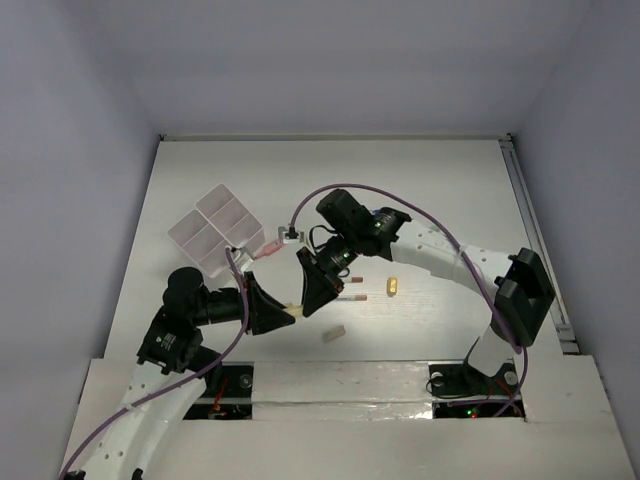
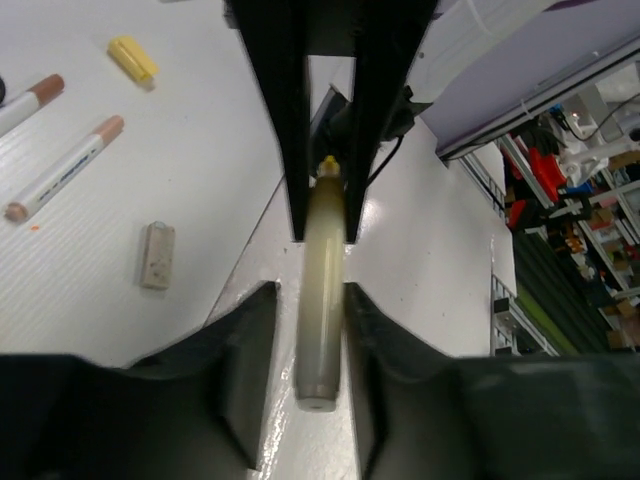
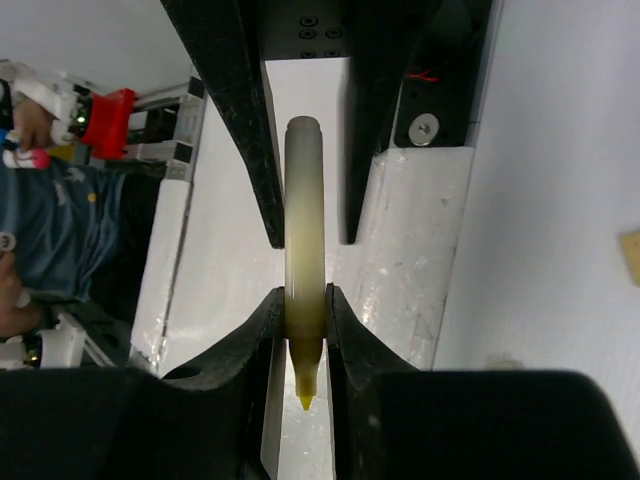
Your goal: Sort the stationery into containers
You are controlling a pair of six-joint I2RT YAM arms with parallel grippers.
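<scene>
A pale yellow pen-like item (image 3: 304, 230) hangs between the two grippers, which face each other low over the front middle of the table. In the right wrist view it sits between the fingertips of my right gripper, and the left gripper's fingers flank its other end. In the left wrist view my left gripper has its blurred fingers on either side of the same item (image 2: 322, 290); whether either grips it firmly is unclear. Two markers (image 2: 65, 170), a yellow piece (image 2: 133, 60) and a grey eraser (image 2: 157, 255) lie on the table.
A pink divided container (image 1: 205, 225) stands at the back left, with a pink item (image 1: 268, 249) beside it. The table's back and right areas are mostly clear. Walls surround the table.
</scene>
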